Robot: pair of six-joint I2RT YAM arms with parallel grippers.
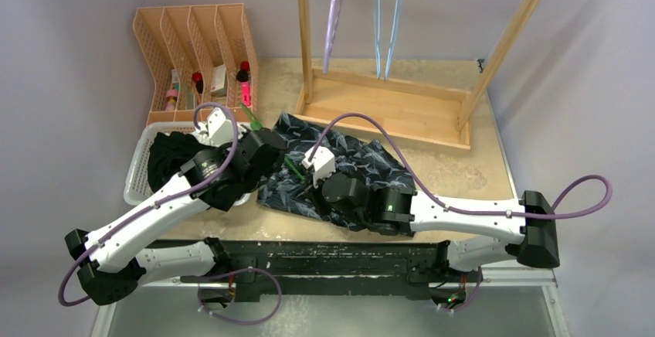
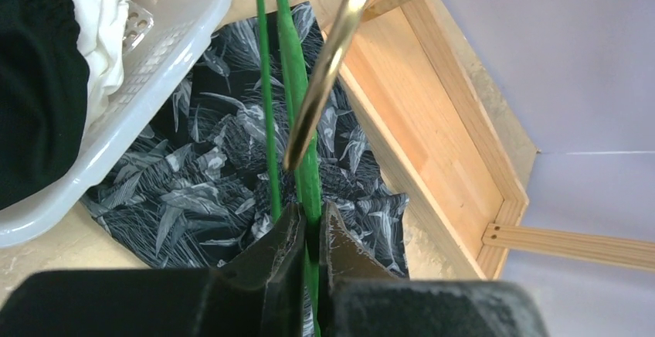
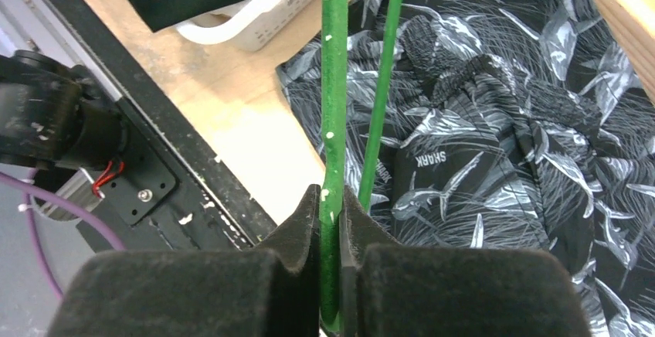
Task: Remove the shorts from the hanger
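The dark shark-patterned shorts (image 1: 347, 159) lie spread on the table, seen in all views. Above them is a green hanger (image 2: 297, 82) with a metal hook (image 2: 324, 74), raised clear of much of the cloth. My left gripper is shut on the hanger. My right gripper is shut on the same hanger's green bar, over the shorts' left part. Whether any fabric is still caught on the hanger is hard to tell.
A white basket (image 1: 139, 171) with dark and white clothes is at the left. An orange divided organizer (image 1: 166, 24) stands behind it. A wooden rack (image 1: 402, 109) with hanging hangers stands at the back. Bare table shows at the right.
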